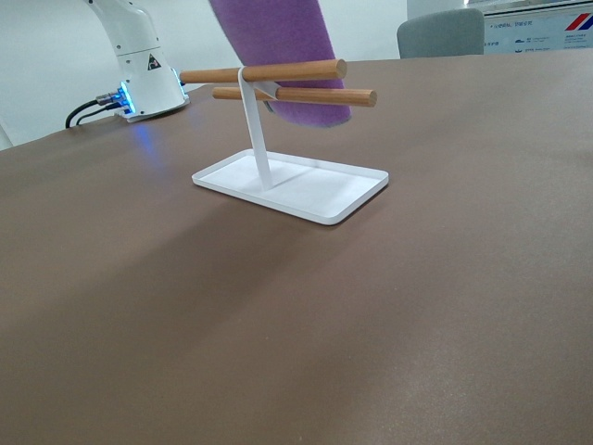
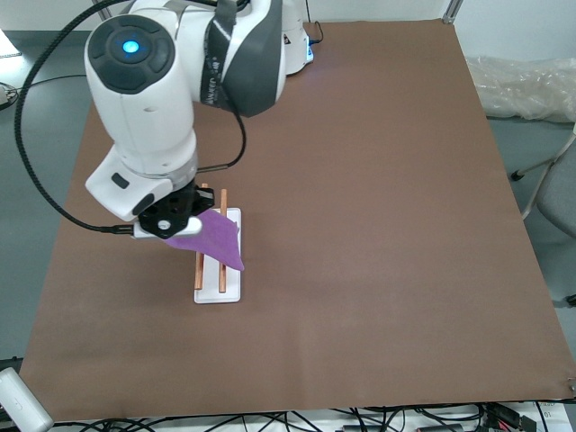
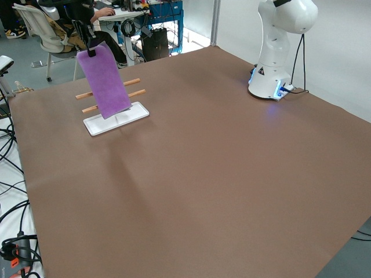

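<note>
A small rack with two wooden rods (image 1: 310, 69) on a white tray (image 2: 230, 290) stands on the brown table. A purple cloth (image 3: 106, 84) hangs from my gripper (image 3: 91, 51), draped down over the rack; in the top view (image 1: 273, 37) it hangs behind and between the rods. In the right view the gripper's dark fingers meet the cloth's upper edge, shut on it. In the left view the gripper is mostly hidden by the white arm head, above the rack's left side.
My own white robot arm (image 3: 272, 69) stands at the table's far edge with cables behind it. The brown table (image 2: 378, 225) is clear around the rack. A chair, cables and a seated person are beyond the edges.
</note>
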